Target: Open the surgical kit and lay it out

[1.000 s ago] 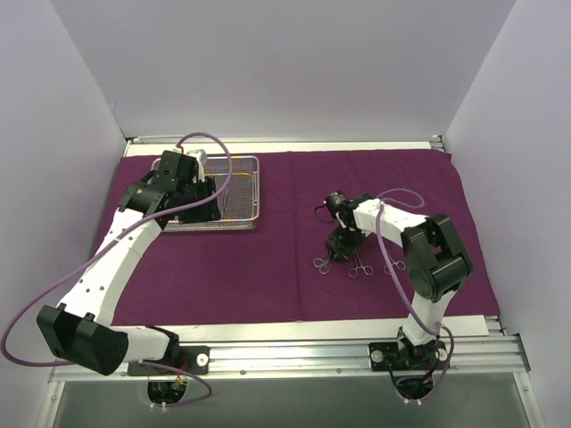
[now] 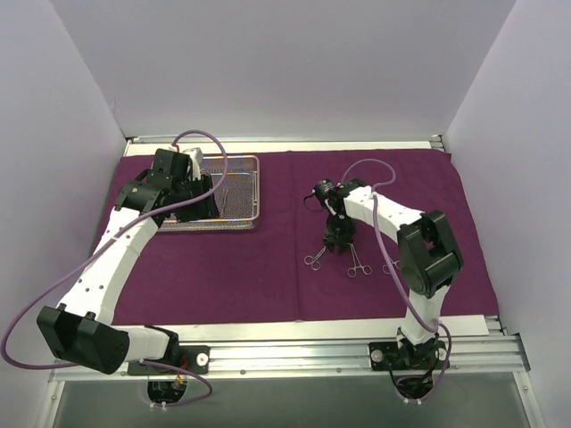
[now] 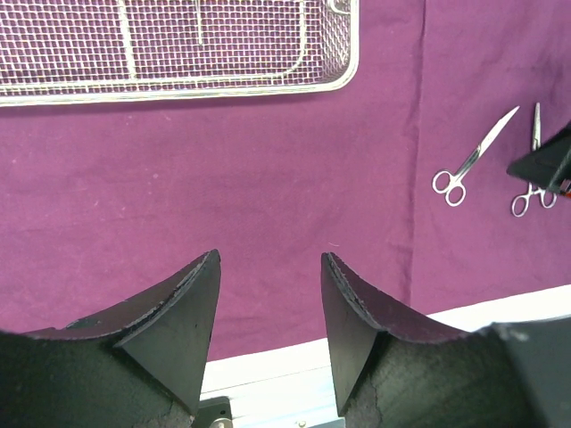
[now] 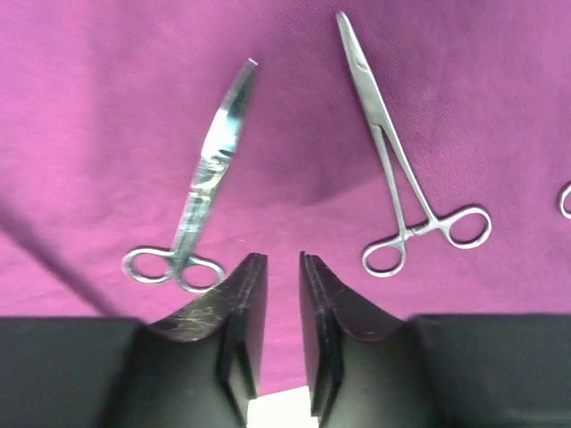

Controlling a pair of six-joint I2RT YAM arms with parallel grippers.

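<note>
Scissors [image 4: 210, 169] and a hemostat [image 4: 375, 107] lie side by side on the purple cloth, with part of another ringed instrument [image 4: 566, 201] at the right edge of the right wrist view. My right gripper is above them, its fingers slightly apart and empty. My left gripper is open and empty, high at the left over the wire tray [image 2: 254, 196], which holds a few items partly hidden by the left arm.
The purple cloth [image 2: 223, 276] is bare across the front left and middle. Walls border the workspace on left, back and right; a white strip runs along the front edge.
The right arm has shifted slightly left and back, and the scissors now lie a little farther left. The left arm has barely moved.
</note>
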